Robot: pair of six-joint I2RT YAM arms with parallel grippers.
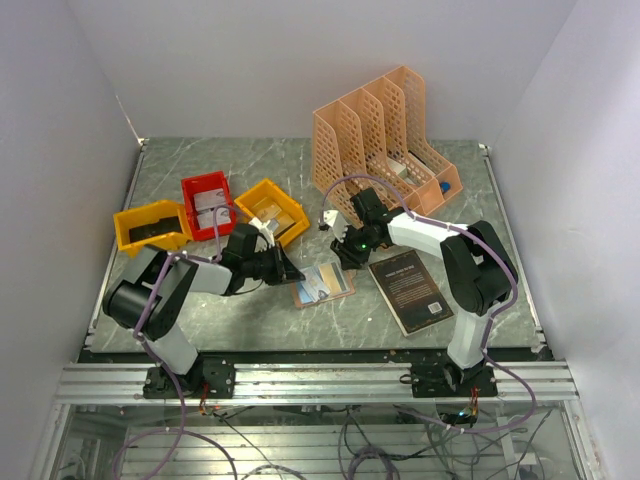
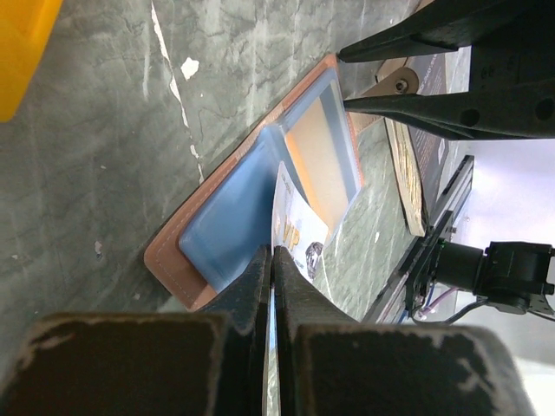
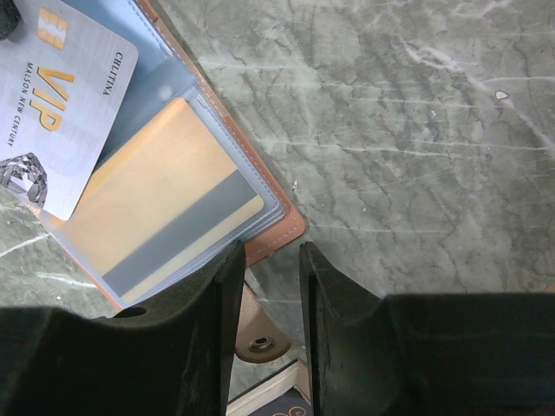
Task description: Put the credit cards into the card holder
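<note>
The open brown card holder [image 1: 340,291] lies on the table between my arms, with clear blue-tinted sleeves. A tan card with a grey stripe [image 3: 186,195] sits in its right sleeve. My left gripper is shut on a white VIP card [image 3: 65,95], which slants over the holder's middle near the left sleeve [image 2: 234,212]. Whether the card's edge is inside a sleeve, I cannot tell. At the holder's right edge is my right gripper, its narrowed fingers around the edge corner and the brown snap strap [image 3: 258,334].
A dark book [image 1: 411,290] lies close to the right of the holder. Behind stand a tan slotted rack [image 1: 340,150], two yellow bins [image 1: 296,232] [image 1: 122,232] and a red bin [image 1: 188,190]. Bare table shows in front of the holder.
</note>
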